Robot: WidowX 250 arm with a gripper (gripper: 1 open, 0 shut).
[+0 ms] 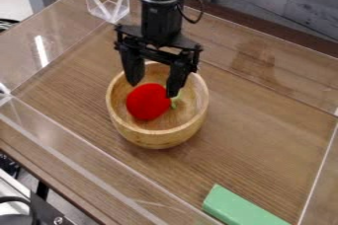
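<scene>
My black gripper (156,66) hangs open over a tan bowl (156,132), its two fingers spread left and right above the bowl's back part. In the bowl lies a round red object (148,104), with a small green piece partly showing beside it. Nothing shows between the fingers.
A green block (244,209) lies at the front right of the wooden table (264,111). A clear plastic container (109,0) sits at the back left. The right and left of the table are mostly bare.
</scene>
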